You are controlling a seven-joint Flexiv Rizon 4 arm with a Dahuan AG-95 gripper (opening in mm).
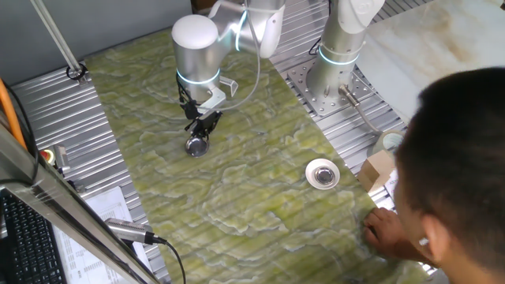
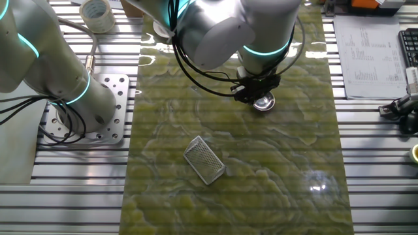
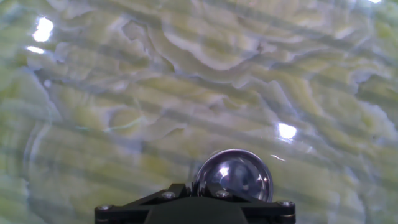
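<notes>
A small shiny metal bowl (image 1: 197, 145) is directly below my gripper (image 1: 203, 126) in exterior view 1. In the wrist view, the fingers of my gripper are close together, and the left rim of the bowl (image 3: 239, 171) runs in between them; it appears shut on that rim. From the other side, exterior view 2 shows the bowl (image 2: 264, 102) against the black fingers (image 2: 245, 93). Whether its base touches the table cannot be told. A white dish (image 1: 312, 180) with a round metal piece (image 1: 324, 175) inside rests on the green mat.
A flat metal grater (image 2: 204, 160) lies on the green marbled mat (image 2: 287, 189). Beside the mat stands the base of my arm (image 1: 331, 71). A person's hand (image 1: 387, 233) rests at the mat's near right edge. Most of the mat is bare.
</notes>
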